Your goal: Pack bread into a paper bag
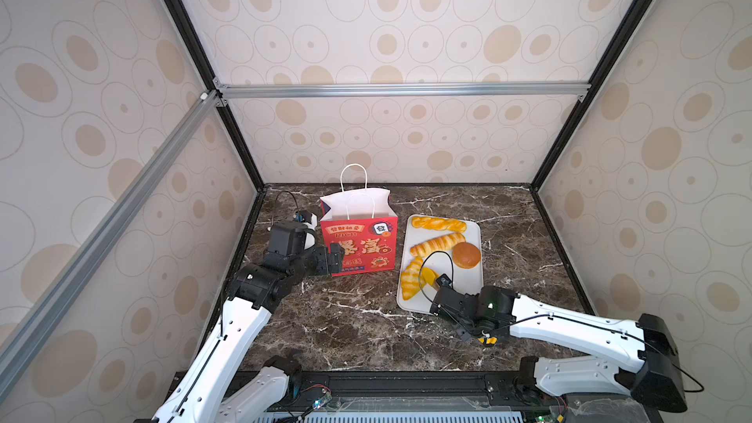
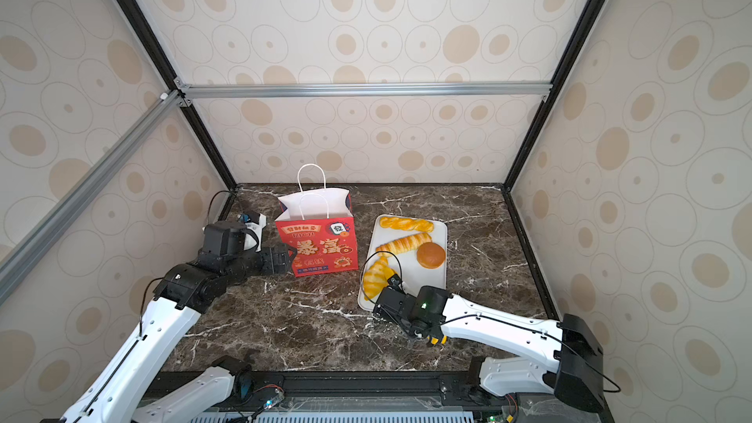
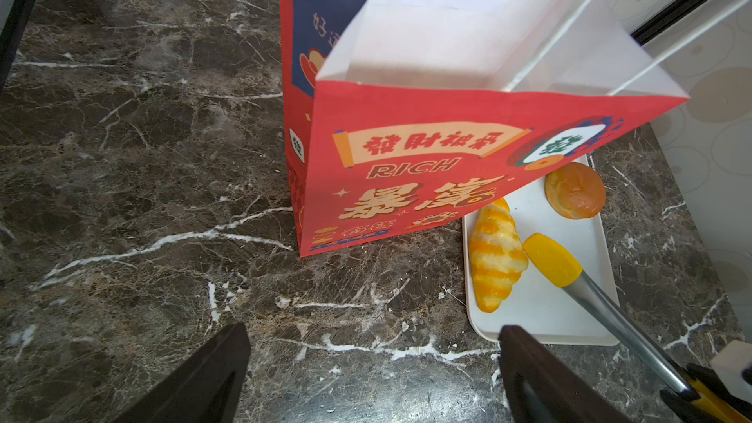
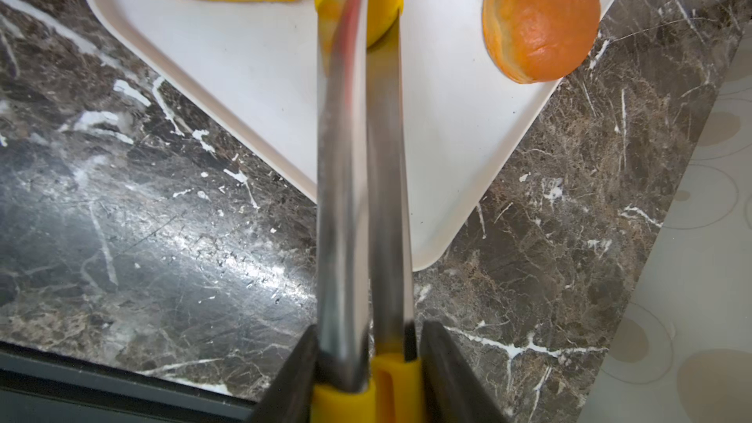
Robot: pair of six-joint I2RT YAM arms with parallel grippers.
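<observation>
The red paper bag (image 1: 358, 243) stands upright, its white top open. Right of it, the white tray (image 1: 442, 309) holds a twisted loaf (image 1: 437, 223), a long loaf (image 1: 431, 247), a striped bread (image 3: 493, 262) and a round bun (image 4: 540, 19). My left gripper is open and empty in front of the bag's left side. My right gripper is closed round the handles of metal tongs (image 4: 344, 188) with yellow tips. Those tips are close together over the tray, beside the striped bread; whether anything is between them I cannot tell.
Bare marble counter (image 1: 352, 321) lies in front of the bag. Patterned panels and a dark frame bound the back and sides. The right arm (image 1: 572, 329) stretches across the front right of the counter.
</observation>
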